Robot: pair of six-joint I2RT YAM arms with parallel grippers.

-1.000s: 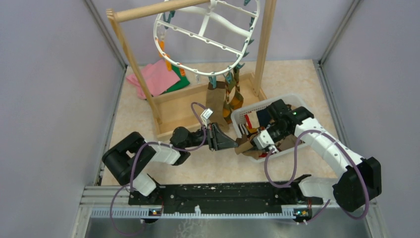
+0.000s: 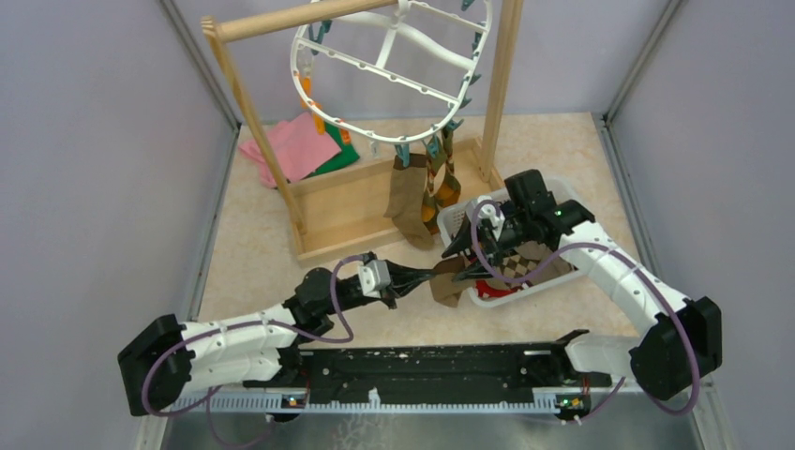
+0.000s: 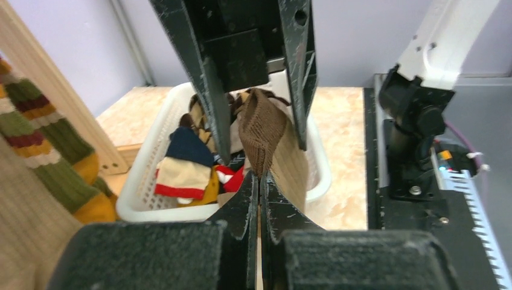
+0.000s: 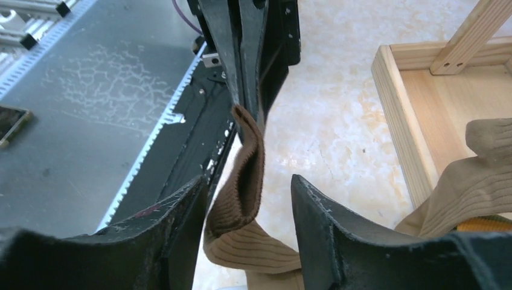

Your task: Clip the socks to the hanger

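A brown sock (image 2: 447, 286) hangs from the fingertips of my left gripper, which is shut on its top edge; in the right wrist view that top (image 4: 247, 157) rises upright. My right gripper is open, its fingers on either side of the sock, apart from each other. Above, the white hanger (image 2: 420, 91) carries clips, with a brown sock (image 2: 410, 197) and striped socks (image 2: 441, 197) hanging from its near side.
The white basket (image 3: 320, 175) of mixed socks sits beneath my right arm. A wooden stand (image 2: 337, 234) holds the hanger. Pink cloth (image 2: 291, 150) and green cloth lie at the back left.
My left gripper has moved left and down with the brown sock, drawing it out. My right gripper has turned and risen, now open around the sock.
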